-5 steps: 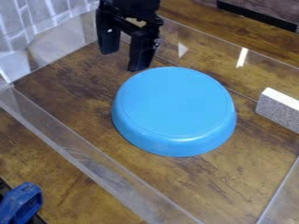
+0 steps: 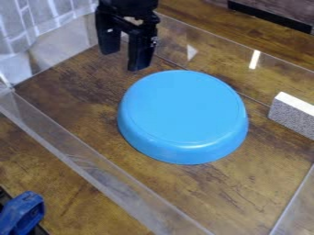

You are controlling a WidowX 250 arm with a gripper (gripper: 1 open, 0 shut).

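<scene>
A black gripper [image 2: 124,50] hangs at the top of the view, open, its two dark fingers pointing down with a gap between them. It is over the back left part of a wooden floor enclosed by clear walls, behind and left of a large upturned blue round dish [image 2: 182,112] that lies in the middle.
A grey speckled block [image 2: 293,115] sits at the right edge. Clear plastic walls [image 2: 86,161] border the area. A blue object [image 2: 18,217] lies outside at the lower left. The floor left of the dish is bare.
The gripper has shifted slightly to the left. The dish and block have stayed in place.
</scene>
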